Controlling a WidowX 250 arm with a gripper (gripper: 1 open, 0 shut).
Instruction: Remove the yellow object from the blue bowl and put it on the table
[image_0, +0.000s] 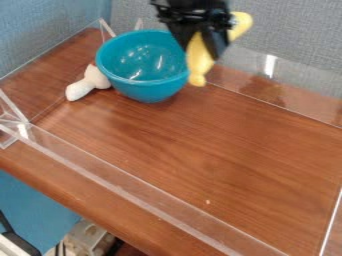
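Observation:
The yellow object (199, 62) is long and rounded, like a banana or squash, and hangs tilted in the air just right of the bowl's rim. My black gripper (211, 40) is shut on its middle, with parts of it showing above and below. Below and to the left, the blue bowl (151, 92) stands upright at the back left of the table, and the part of its inside that shows is empty. The wooden table (201, 160) lies beneath.
A white plush-like object (90, 82) with a brownish part rests against the bowl's left side. Clear barriers (134, 186) run along the table's edges. Grey padded walls (305, 50) stand behind. The table's middle and right are bare.

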